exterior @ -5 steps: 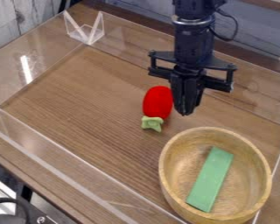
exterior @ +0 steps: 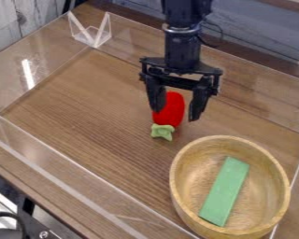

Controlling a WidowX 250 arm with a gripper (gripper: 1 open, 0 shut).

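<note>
My black gripper (exterior: 177, 93) stands open over a red strawberry-like object (exterior: 168, 108) with a green top (exterior: 163, 132) at its lower end, lying on the wooden table (exterior: 78, 121). Its fingers reach down on either side of the red object; whether they touch it is unclear. A wooden bowl (exterior: 192, 211) at the lower right holds a flat green bar (exterior: 224, 190).
A clear plastic holder (exterior: 91, 28) stands at the upper left. A wall runs along the back edge. The left and middle of the table are bare. A black cable (exterior: 3, 215) shows at the lower left corner.
My gripper has moved left and lower, from right of the red object to over it. The bowl and red object look unmoved.
</note>
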